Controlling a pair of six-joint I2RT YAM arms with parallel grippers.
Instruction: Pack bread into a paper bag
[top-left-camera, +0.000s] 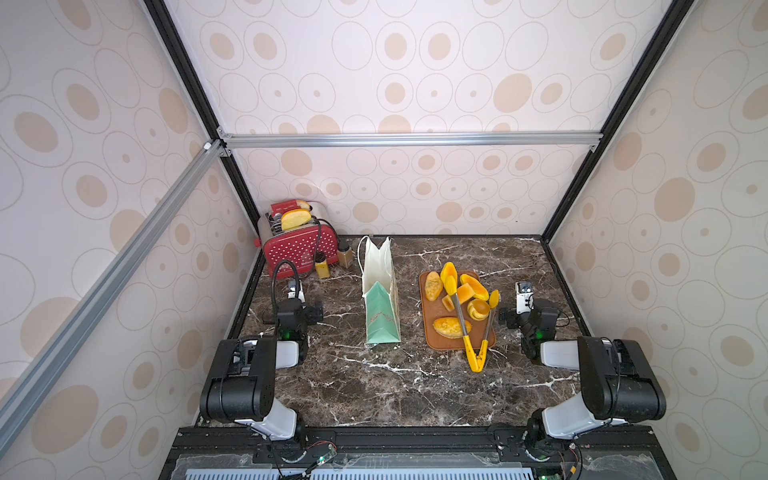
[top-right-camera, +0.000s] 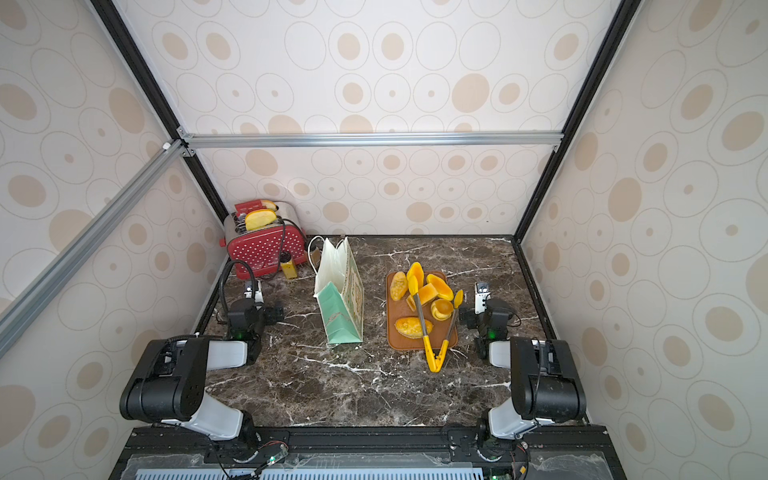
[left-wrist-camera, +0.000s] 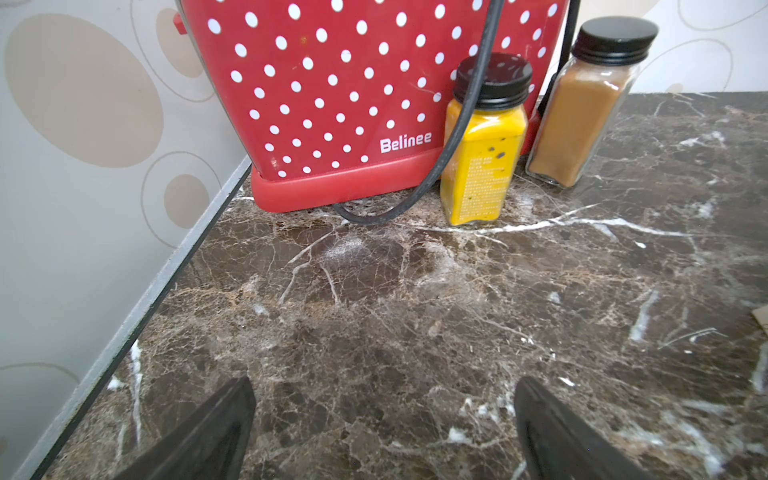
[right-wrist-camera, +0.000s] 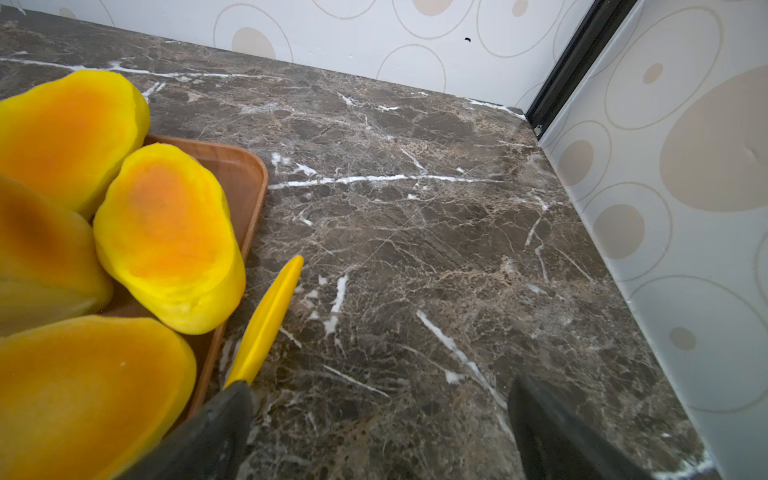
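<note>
A mint-green and white paper bag (top-left-camera: 383, 313) stands upright mid-table, its top open. To its right is a brown tray (top-left-camera: 432, 339) bearing several bread pieces, among them an oval loaf (top-left-camera: 448, 326) and a small loaf (top-left-camera: 433, 285). Yellow-tipped tongs (top-left-camera: 476, 360) lie spread across the tray. In the right wrist view, a thick bread slice (right-wrist-camera: 164, 232) rests at the tray's edge beside one tong tip (right-wrist-camera: 268, 320). My right gripper is open and empty, right of the tray. Left of the bag, my left gripper is open over bare tabletop.
A red polka-dot toaster (left-wrist-camera: 320, 96) holding a bread slice (top-left-camera: 295, 217) stands at the back left. A yellow jar (left-wrist-camera: 485, 152) and a brown jar (left-wrist-camera: 584, 104) are beside it, with a black cable (left-wrist-camera: 460, 120) in front. The front tabletop is clear.
</note>
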